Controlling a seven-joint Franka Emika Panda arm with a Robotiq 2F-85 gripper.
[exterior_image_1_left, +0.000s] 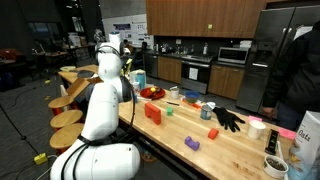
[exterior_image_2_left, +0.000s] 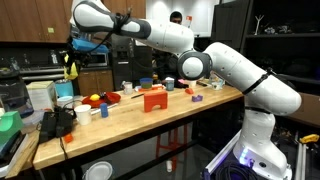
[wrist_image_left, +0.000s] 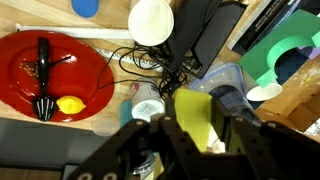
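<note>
Between the fingers of my gripper is a yellow object; the fingers are shut on it. From the side, the yellow object hangs below the wrist, high above the far left end of the counter. What exactly it is cannot be made out. Under it, the wrist view shows a clear container, a jar with a white lid and dark cables.
A red plate carries a black-handled brush and a small yellow lemon-like item. Nearby are a white cup and a green block with an arch-shaped cutout. A red block-like box stands on the counter.
</note>
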